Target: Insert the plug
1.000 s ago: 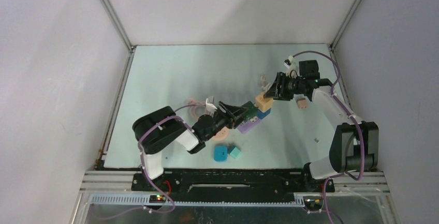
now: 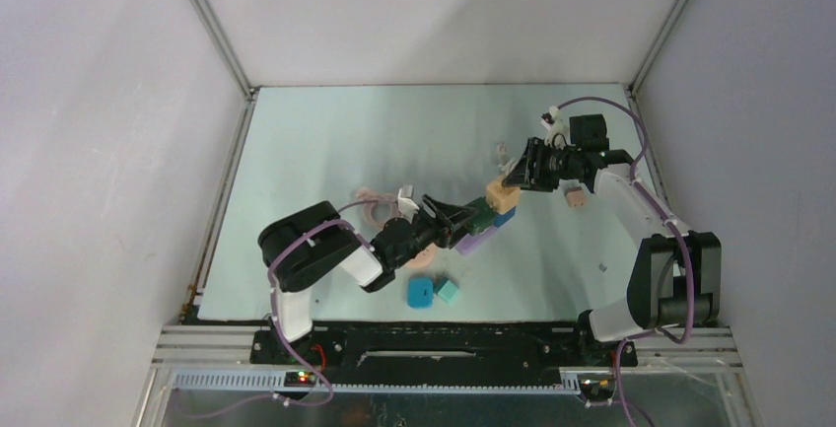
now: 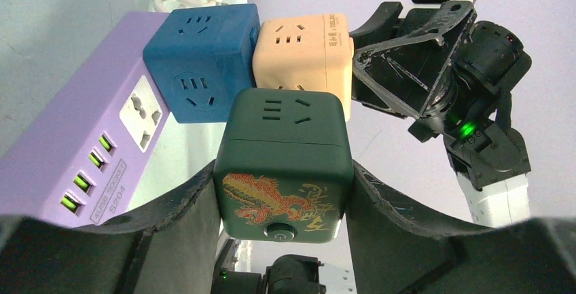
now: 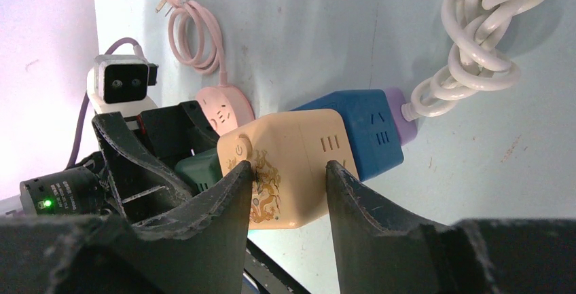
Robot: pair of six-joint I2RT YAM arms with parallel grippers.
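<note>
A green cube plug (image 3: 284, 151) with a dragon print is held in my shut left gripper. Beyond it, my right gripper is shut on a peach cube plug (image 3: 301, 53), pressed against the side of a blue cube plug (image 3: 200, 60). The blue cube sits at the end of a purple power strip (image 3: 81, 138) with sockets and USB ports. In the top view the green cube (image 2: 479, 215) is up against the peach cube (image 2: 502, 195); whether their faces are joined I cannot tell.
A white coiled cord (image 4: 475, 70) lies behind the strip. A pink power strip with cord (image 4: 223, 107) is on the left. Small blue (image 2: 420, 292) and teal (image 2: 447, 290) cubes lie near the front edge. The back of the table is clear.
My left gripper with the green cube has moved slightly right, toward the peach cube. The right arm has not visibly moved.
</note>
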